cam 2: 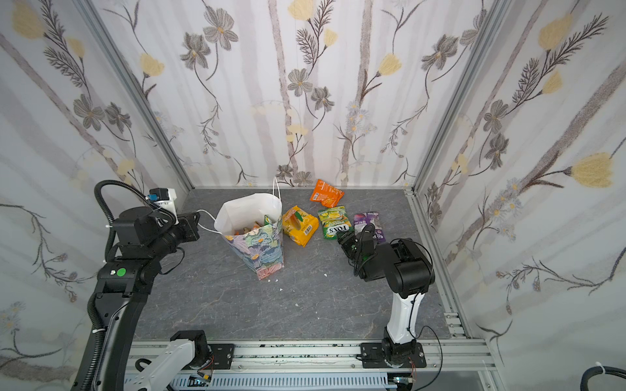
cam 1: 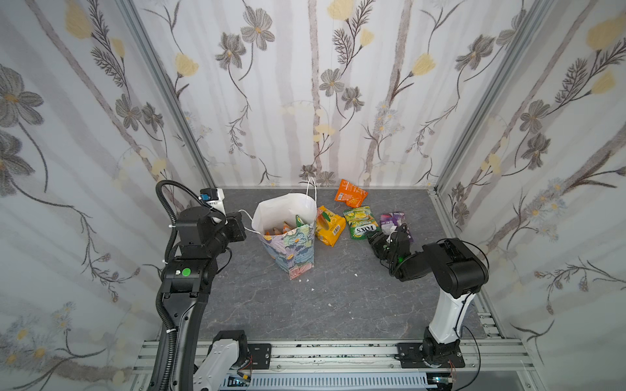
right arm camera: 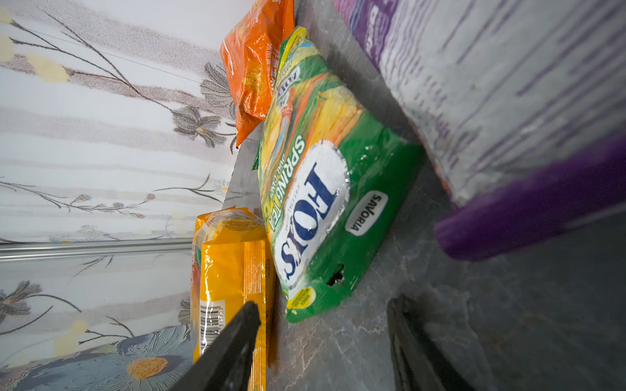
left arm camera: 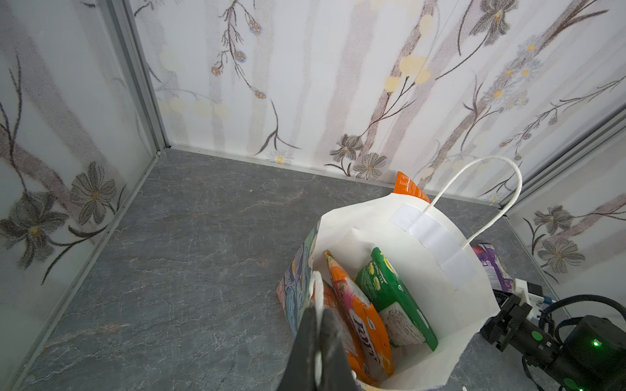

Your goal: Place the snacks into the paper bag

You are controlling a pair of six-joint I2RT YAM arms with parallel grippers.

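Observation:
The paper bag (cam 1: 283,246) stands upright left of the table's middle, its mouth open. Inside it, in the left wrist view, lie an orange snack pack (left arm camera: 365,316) and a green one (left arm camera: 394,299). My left gripper is shut on the bag's white cord handle (left arm camera: 317,293). Parted fingers of my right gripper stand low before the green FOX'S pack (right arm camera: 326,195), nothing between them. Beside that pack are a yellow pack (right arm camera: 228,273), an orange pack (right arm camera: 257,65) and a purple pack (right arm camera: 495,84). All four lie outside the bag.
The yellow pack lies close against the bag's right side. A patterned wall (cam 1: 365,97) rises behind the orange pack. Small white scraps dot the grey tabletop (cam 1: 339,299), whose front middle is otherwise clear.

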